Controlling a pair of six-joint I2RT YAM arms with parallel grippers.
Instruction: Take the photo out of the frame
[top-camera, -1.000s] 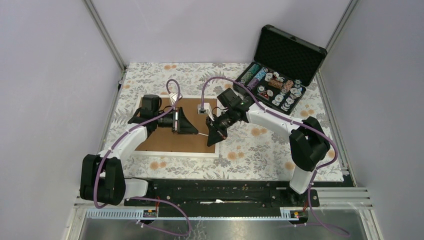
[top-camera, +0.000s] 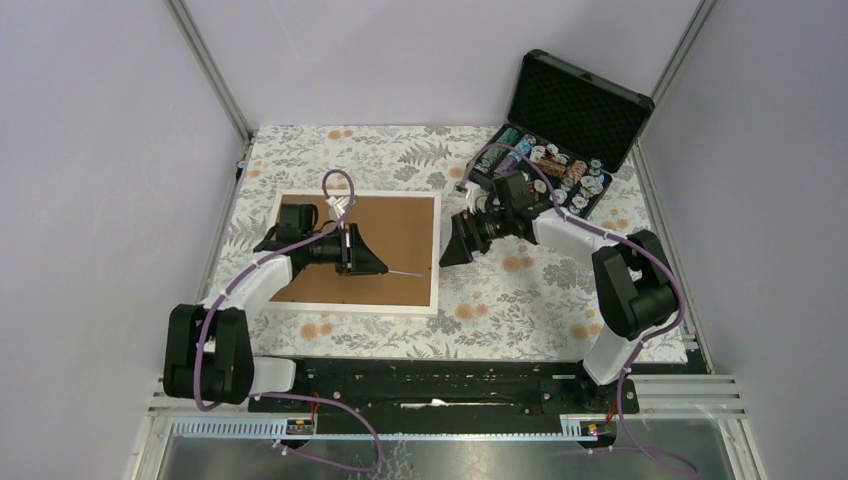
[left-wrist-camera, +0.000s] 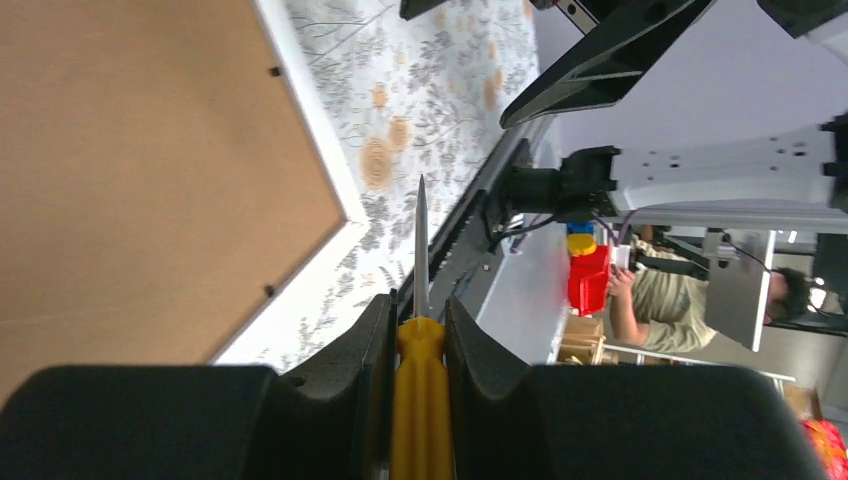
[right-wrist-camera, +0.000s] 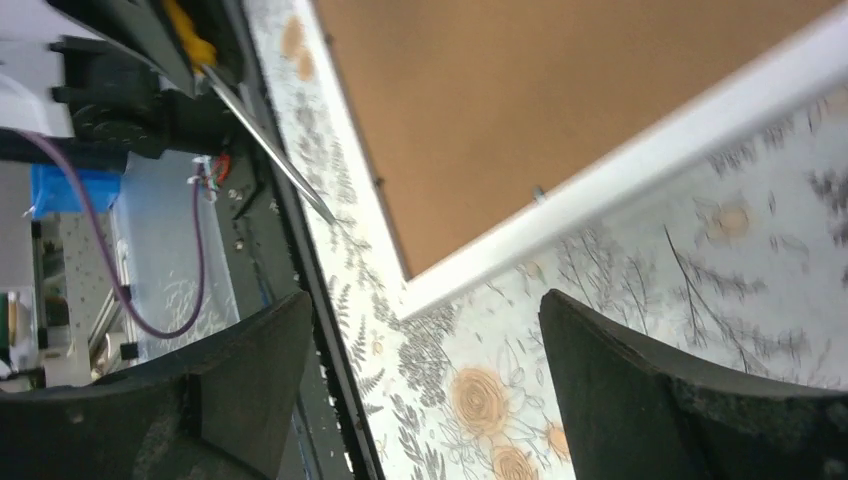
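A picture frame with a white border (top-camera: 436, 225) and a brown back panel (top-camera: 400, 235) lies back side up on the left of the table. Small dark tabs (left-wrist-camera: 275, 71) show along its inner edge. Over the panel, my left gripper is shut on the yellow handle of a screwdriver (left-wrist-camera: 421, 400); its thin metal shaft (right-wrist-camera: 270, 145) points right, clear of the fingers. My right gripper stands open just right of the frame's right border, nothing between its fingers. The photo is hidden from every view.
An open black case (top-camera: 582, 85) of poker chips stands at the back right. Patterned cloth (top-camera: 520, 310) is bare at the front right of the table. Both arms hang over the middle, close to each other.
My right gripper has opened and drawn away to the right from the screwdriver's tip. The left gripper, still on the screwdriver, has shifted slightly left, and the bare shaft now shows.
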